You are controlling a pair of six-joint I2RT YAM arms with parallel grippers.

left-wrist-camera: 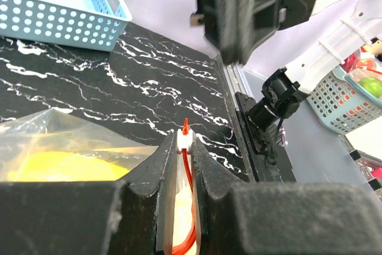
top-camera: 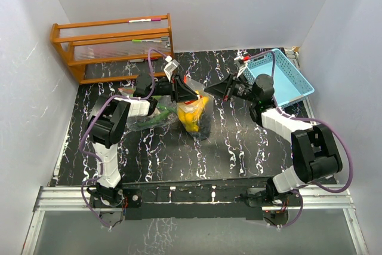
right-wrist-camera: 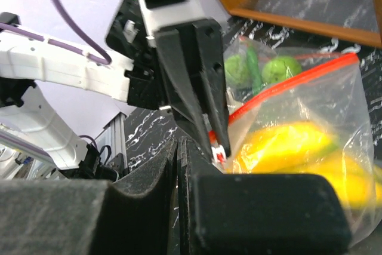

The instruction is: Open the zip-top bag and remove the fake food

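A clear zip top bag [top-camera: 203, 126] with a red seal holds yellow fake food [right-wrist-camera: 286, 141]. My left gripper [top-camera: 197, 97] is shut on one end of the seal. Between its fingertips, in the left wrist view, a white zip slider [left-wrist-camera: 185, 141] and a bit of red strip stick up. My right gripper is shut with nothing between its fingers; it stands apart from the slider, on its right in the top view. The red seal [right-wrist-camera: 298, 79] runs unbroken from the left fingertips across the bag's top in the right wrist view.
A second bag with green fake food [top-camera: 156, 116] lies left of the first, under the left arm. A light blue basket [top-camera: 290, 82] stands empty at the back right. A wooden rack [top-camera: 76, 63] is at the back left. The front table is clear.
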